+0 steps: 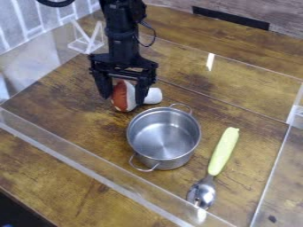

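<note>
My black gripper (pixel 123 82) is over a red and white object (pixel 123 97) at the upper middle, its fingers around or just above it; whether it touches is unclear. Its white stem points to the right. A steel pot (pixel 162 135) with two wire handles stands in front and to the right.
A spoon with a pale yellow handle (pixel 222 149) lies to the right of the pot. Clear walls edge the wooden table (pixel 71 160). The left front and the back right of the table are mostly bare.
</note>
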